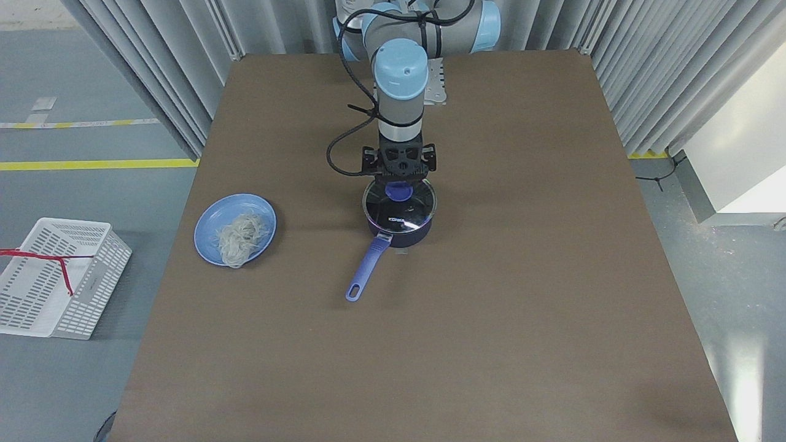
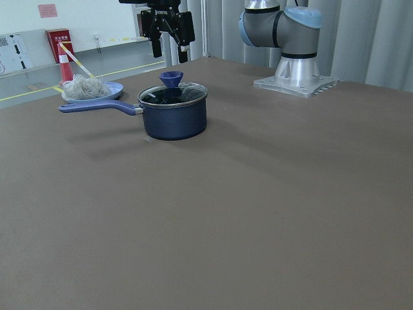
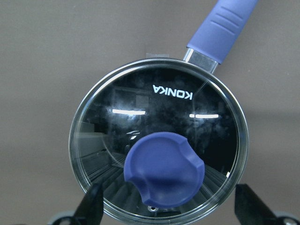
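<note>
A dark blue saucepan (image 2: 174,126) with a glass lid (image 3: 187,140) and blue knob (image 3: 163,171) sits on the brown table (image 1: 516,309); its handle (image 1: 368,269) points toward the front camera. My gripper hangs open above the lid, its fingers on either side of the knob in the wrist view and higher than it in the left view (image 2: 170,51). A blue plate (image 1: 210,224) holding pale noodle-like strands (image 1: 243,239) lies left of the pan in the front view.
The table is bare to the right and front of the pan. The arm's base (image 2: 298,84) stands at the back. A white basket (image 1: 88,294) sits on the floor left of the table.
</note>
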